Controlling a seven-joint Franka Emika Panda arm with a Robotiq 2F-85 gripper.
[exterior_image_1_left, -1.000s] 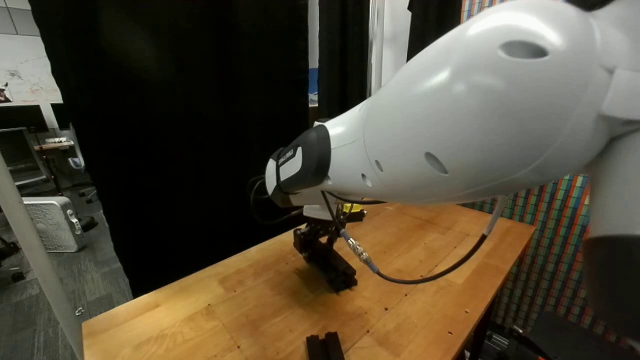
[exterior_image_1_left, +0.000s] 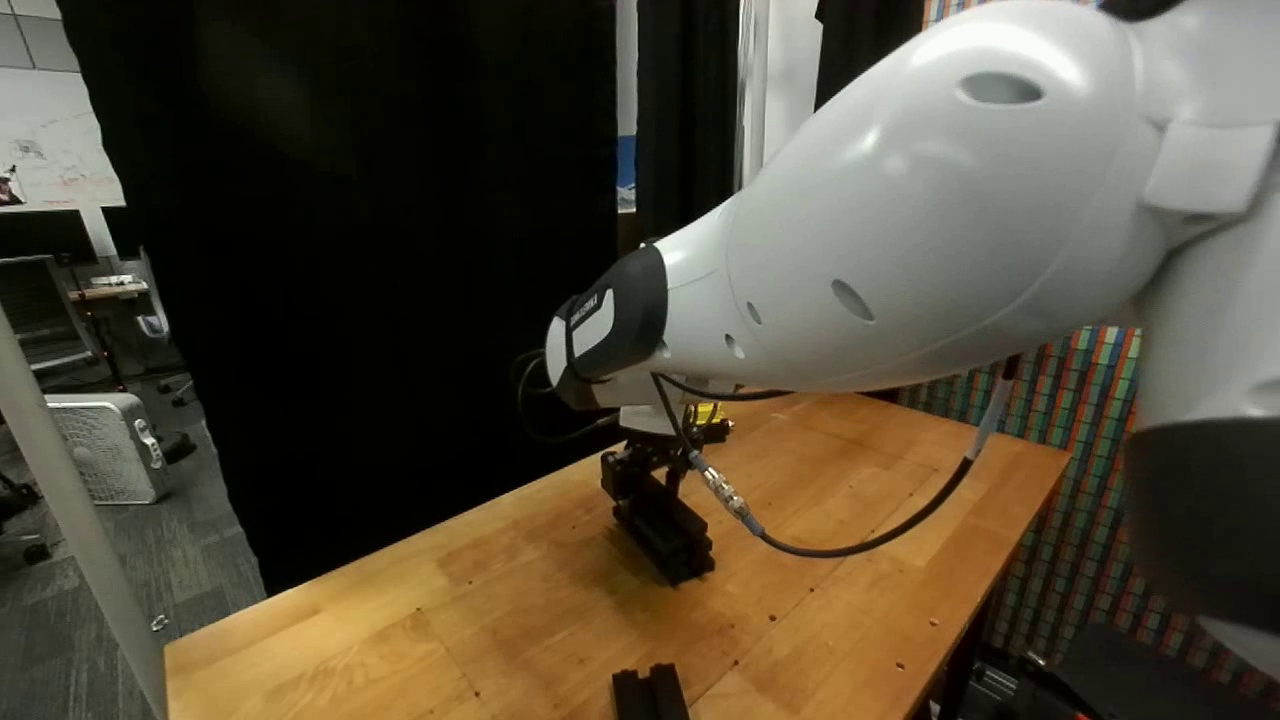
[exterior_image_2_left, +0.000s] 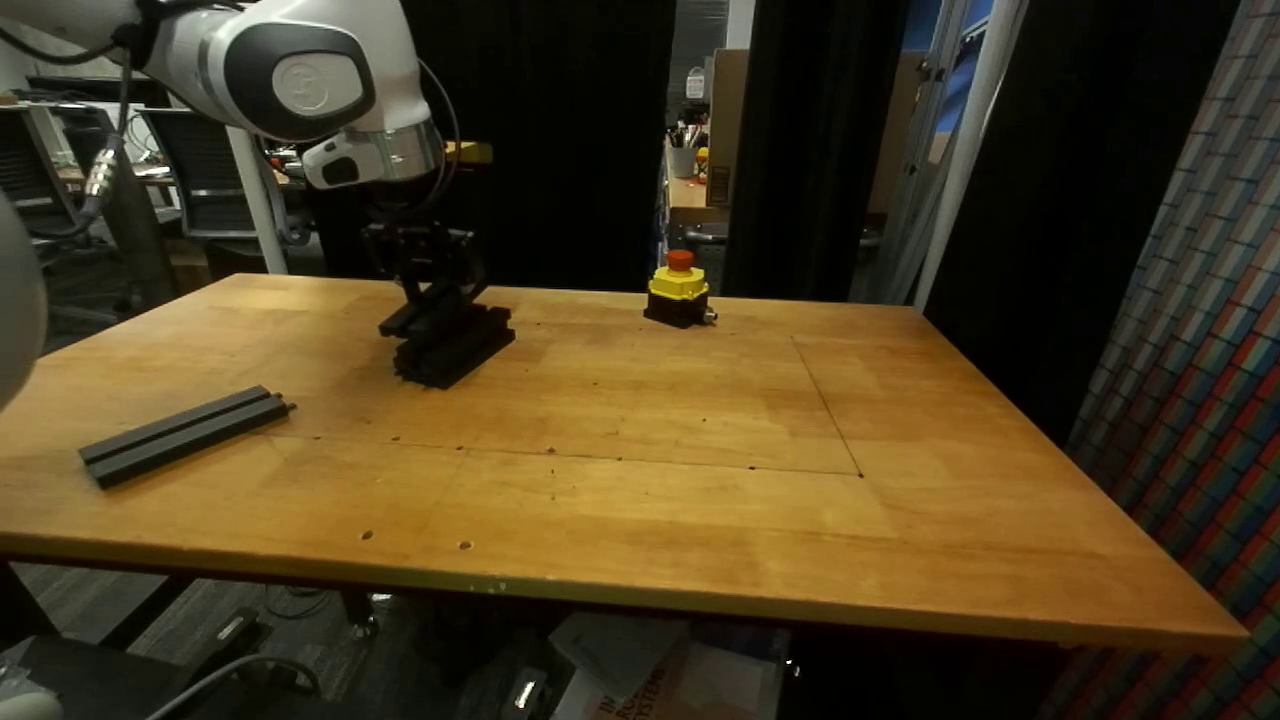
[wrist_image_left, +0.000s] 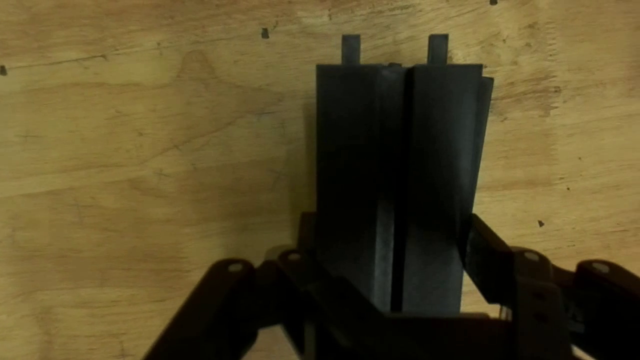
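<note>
My gripper is shut on a black grooved block (wrist_image_left: 441, 150), with one finger along each long side in the wrist view. Two short tabs stick out from the block's far end. A second dark edge (wrist_image_left: 484, 105) shows along its right side, slightly askew, seemingly from another piece beneath. In exterior view 2 the gripper (exterior_image_2_left: 434, 288) points down at dark grooved pieces (exterior_image_2_left: 462, 348) low over the table; the exact contact there is hard to tell. A separate dark grooved block (exterior_image_2_left: 186, 434) lies at the table's left.
A yellow box with a red button (exterior_image_2_left: 679, 288) stands at the table's back edge. The wooden table (exterior_image_2_left: 720, 516) is clear through its middle and right. A cable (exterior_image_1_left: 888, 546) hangs in a loop beneath the arm.
The arm and gripper have shifted slightly to the right in exterior view 1. The far end of the dark pieces under the gripper stays in nearly the same place, as does the separate block.
</note>
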